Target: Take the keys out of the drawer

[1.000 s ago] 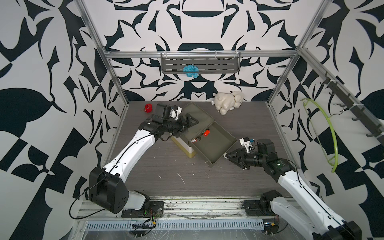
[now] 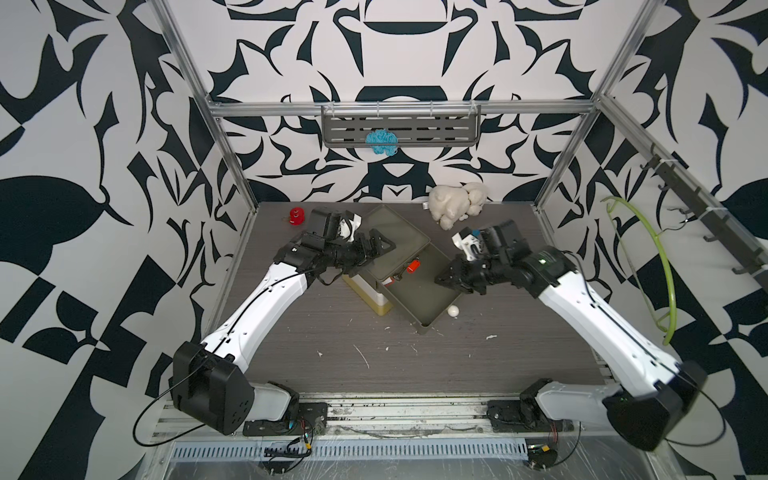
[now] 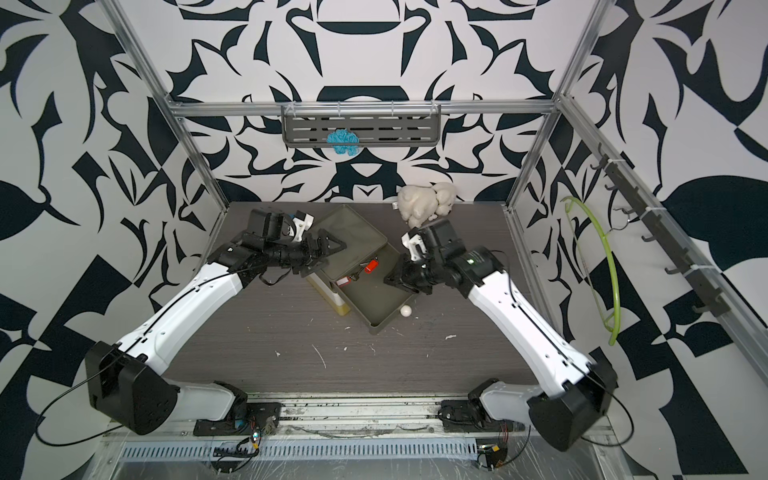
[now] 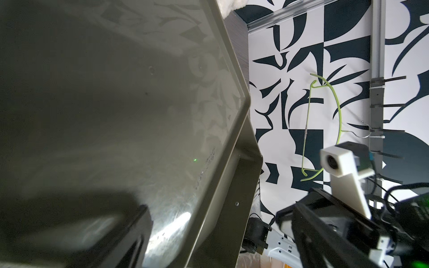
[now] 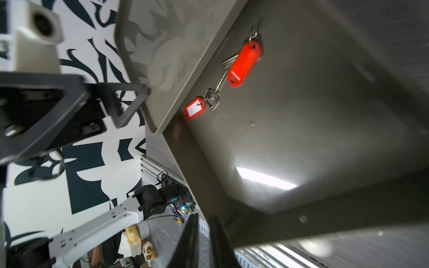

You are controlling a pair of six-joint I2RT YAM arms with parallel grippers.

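Note:
The drawer [image 2: 428, 300] is pulled out of its unit, and the keys [image 5: 215, 93] lie inside it, close to the cabinet side. They carry two red tags [image 5: 244, 63], one with a white label. My right gripper [image 2: 441, 277] is above the drawer's right part, away from the keys. In the right wrist view its blurred fingers [image 5: 191, 232] stand slightly apart with nothing visible between them. My left gripper [image 2: 379, 243] is over the top of the drawer unit [image 2: 397, 228], its fingers [image 4: 134, 236] wide apart and empty.
A small white ball [image 2: 453, 310] lies by the drawer's front right corner. A white plush toy [image 2: 456, 204] sits at the back, and a red object [image 2: 297, 215] stands back left. The front of the table [image 2: 400, 360] is mostly clear.
My right gripper swung left and away from the front, from beside the ball to over the drawer's right part. The left arm, keys and drawer look unmoved.

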